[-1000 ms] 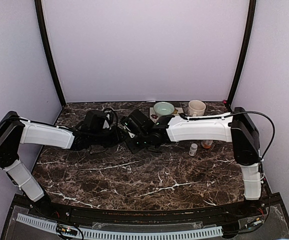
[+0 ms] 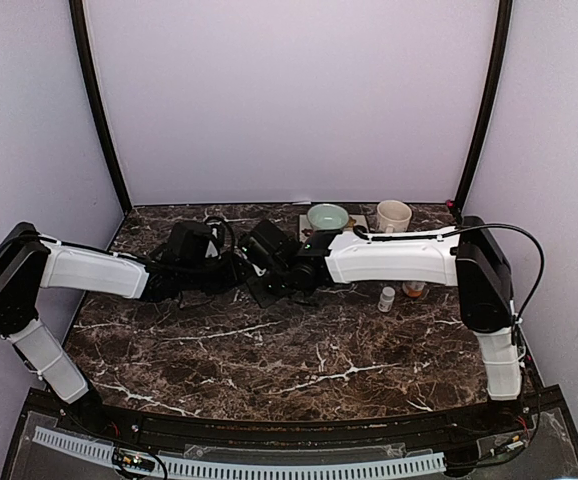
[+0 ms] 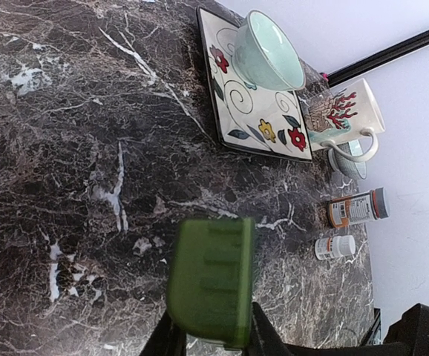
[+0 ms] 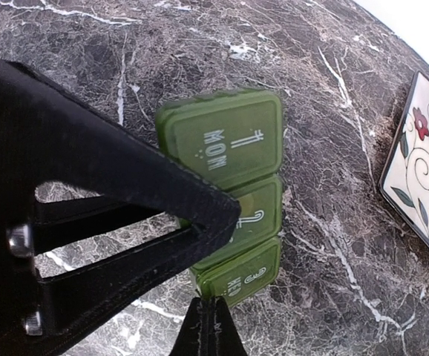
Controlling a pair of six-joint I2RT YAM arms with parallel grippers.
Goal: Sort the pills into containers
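A green pill box (image 4: 222,141) with lids marked MON 1, 2 and WED 3 hangs above the table, all three lids down in the right wrist view. My left gripper is shut on it; one black finger (image 4: 213,211) of that gripper crosses the middle lid. The right gripper is shut with nothing between its fingers, its tips at the lower edge of the WED lid (image 4: 243,276), which lies outside them. From above, both grippers meet at the table's middle and hide the box. No loose pills show.
At the back, a flowered tray (image 3: 233,141) carries a pale green bowl (image 3: 263,55). To its right are a mug (image 3: 344,111), an orange-labelled bottle (image 3: 352,209) and a small white bottle (image 3: 333,247). The front of the table (image 2: 269,370) is clear.
The left arm has stayed almost still. My right gripper has closed just at the edge of the WED lid and missed it.
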